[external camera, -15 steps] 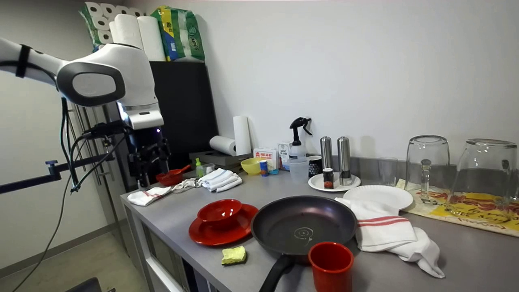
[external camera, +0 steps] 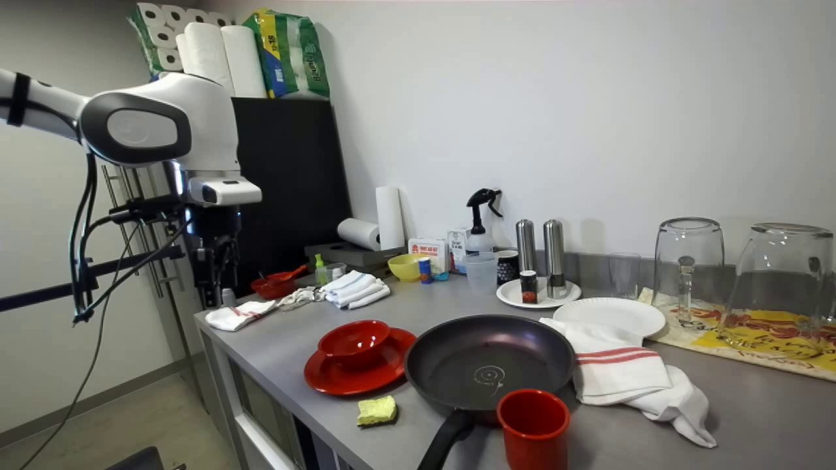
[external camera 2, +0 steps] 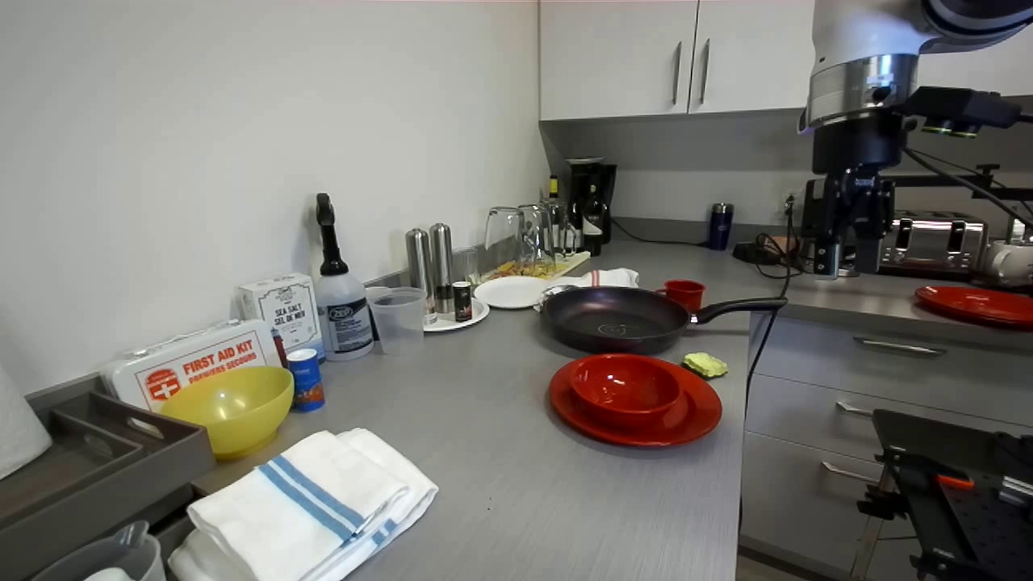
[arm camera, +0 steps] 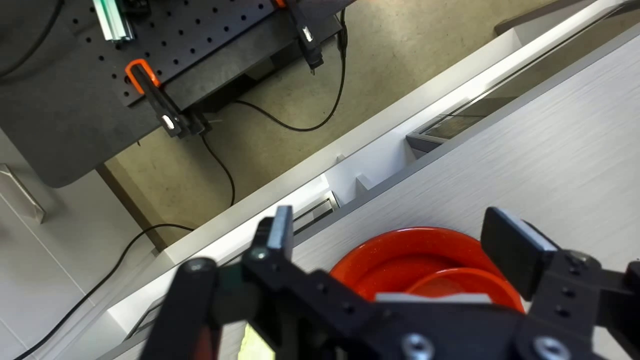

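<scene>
High over the counter's front edge, my gripper hangs open with nothing between its fingers. In the wrist view, a red bowl (arm camera: 459, 282) on a red plate (arm camera: 396, 249) shows below and between the fingers, partly hidden by the gripper's body. Exterior view 2 shows the same bowl (external camera 2: 627, 389) resting on its plate (external camera 2: 571, 411), well below the gripper (external camera 2: 852, 257). A yellow sponge (external camera: 377, 410) lies near the edge beside a black frying pan (external camera: 486, 368). Right of the pan handle stands a red mug (external camera: 535, 431).
White towels (external camera 2: 310, 494) and a yellow bowl (external camera 2: 232, 407) sit farther along the counter. A red-striped towel (external camera: 619, 356), white plates and upturned glass pitchers (external camera: 690, 266) are right of the pan. Bare counter (external camera 2: 542, 503) lies between the blue-striped towels and the red plate.
In exterior view 1 the arm and gripper have shifted left, away from the wall, and the gripper now hangs more vertically. The things on the counter have not moved.
</scene>
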